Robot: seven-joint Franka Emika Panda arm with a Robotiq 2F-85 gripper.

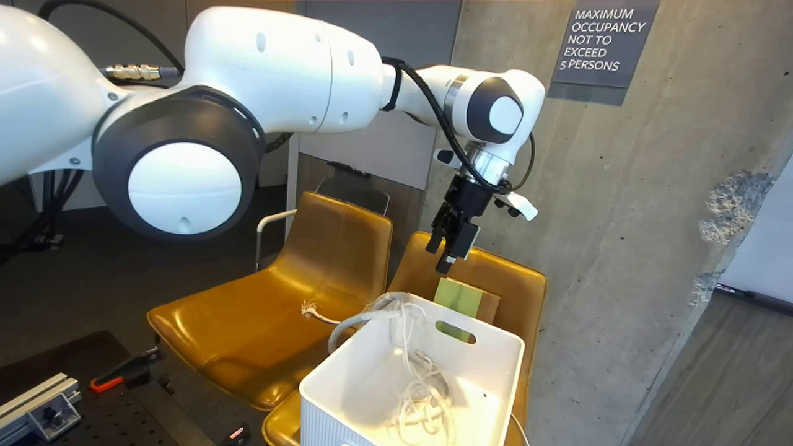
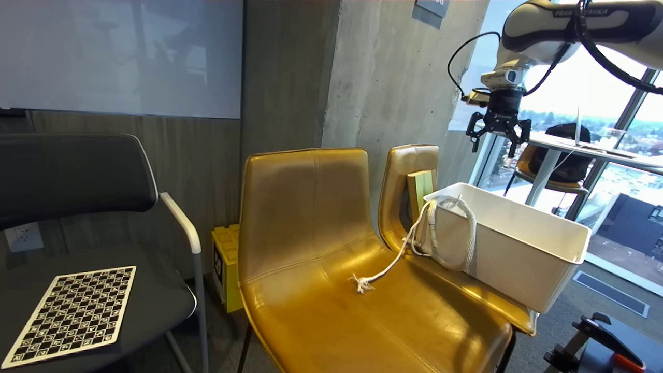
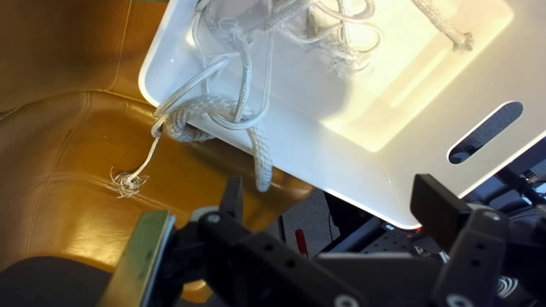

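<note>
My gripper is open and empty, hanging above the far end of a white bin. In the second exterior view the gripper shows its fingers spread wide over the bin. Pale rope lies tangled inside the bin. A thicker piece of rope loops over the bin's rim and hangs outside. From it a thin cord ends in a frayed tip on the chair seat. The wrist view shows the draped rope beyond the fingertips, apart from them.
The bin stands on a tan chair, with a green-faced block between it and the backrest. Beside it is another tan chair. A concrete wall rises behind. Tools lie on a dark table.
</note>
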